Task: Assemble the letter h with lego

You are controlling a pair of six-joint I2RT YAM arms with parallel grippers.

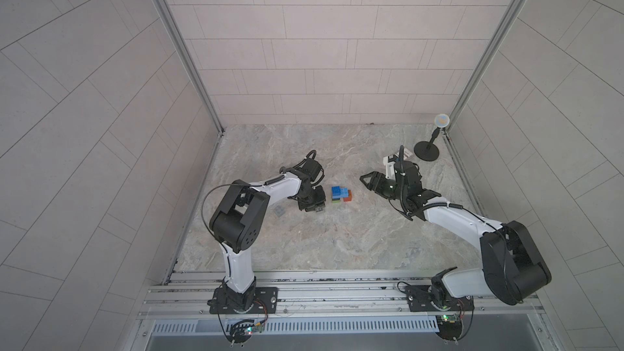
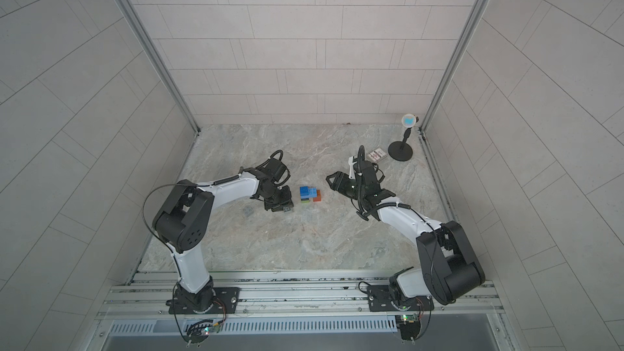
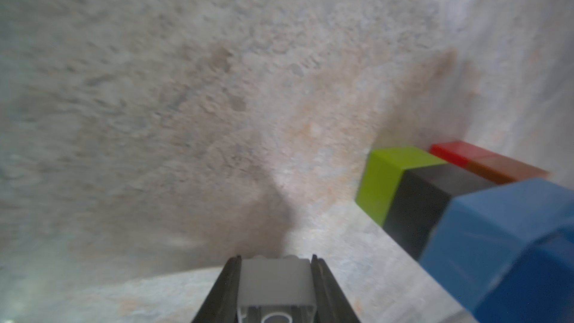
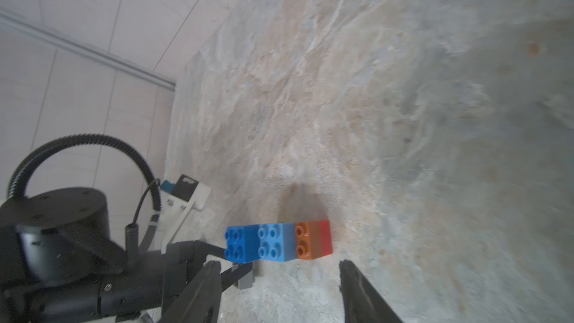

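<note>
A cluster of lego bricks stands mid-table: dark blue [image 4: 241,243], light blue [image 3: 490,233] and orange [image 4: 308,240] bricks, with red, black and lime green [image 3: 381,182] ones beside or under them. My left gripper is shut on a grey brick [image 3: 276,281], low over the table just left of the cluster. My right gripper stands open above the table to the right of the cluster, nothing between its fingers.
A black stand [image 1: 426,149] with a round head is at the back right, a small card [image 2: 377,154] near it. The front and back middle of the table are clear.
</note>
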